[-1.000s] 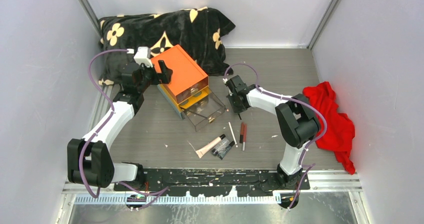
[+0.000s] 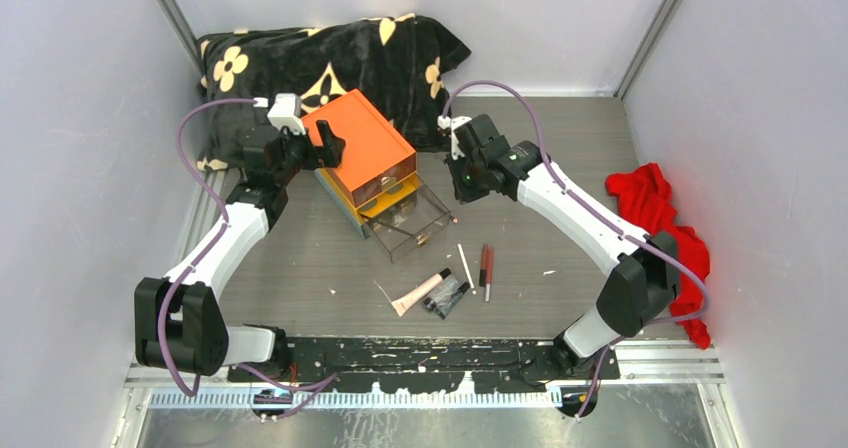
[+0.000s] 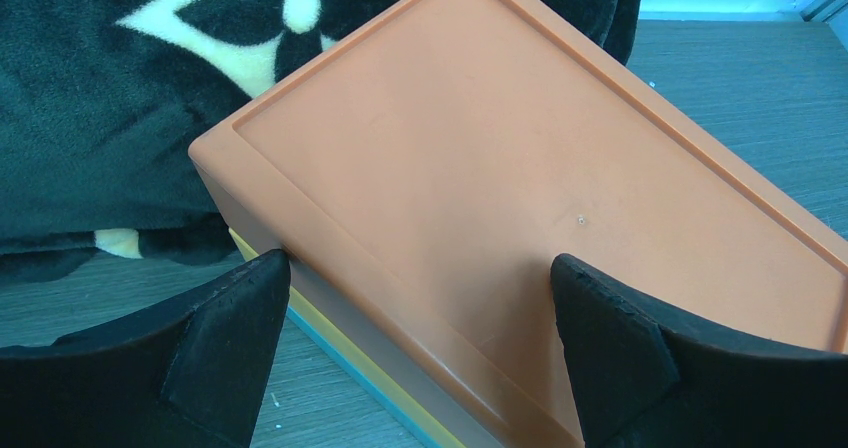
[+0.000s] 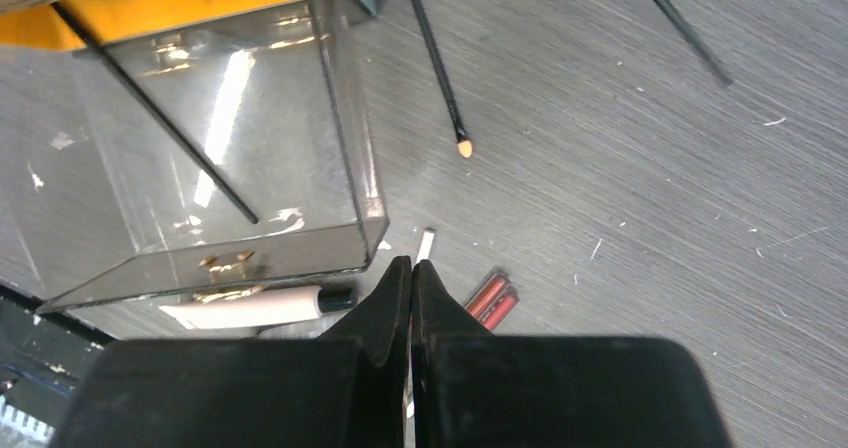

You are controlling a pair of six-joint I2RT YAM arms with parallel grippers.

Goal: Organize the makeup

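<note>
An orange organizer box [image 2: 360, 133] has its clear lower drawer [image 2: 405, 233] pulled out, a black stick [image 4: 155, 108] lying in it. My left gripper straddles the box top's edge; whether it grips is unclear. My right gripper is raised over the drawer's right side, fingertips together; anything between them is hidden. A thin brush [image 4: 435, 58] and a dark stick [image 4: 675, 18] are on the floor beside the drawer. A cream tube [image 2: 420, 293], dark tubes [image 2: 450, 303], red sticks [image 2: 488, 268] and a white stick [image 2: 465, 263] lie in front.
A patterned black blanket [image 2: 260, 68] is heaped behind the box. A red cloth [image 2: 660, 228] lies at the right. The back right floor [image 2: 550, 118] is clear.
My right gripper has risen and moved slightly toward the back as its arm extended. The left arm and the box have not moved.
</note>
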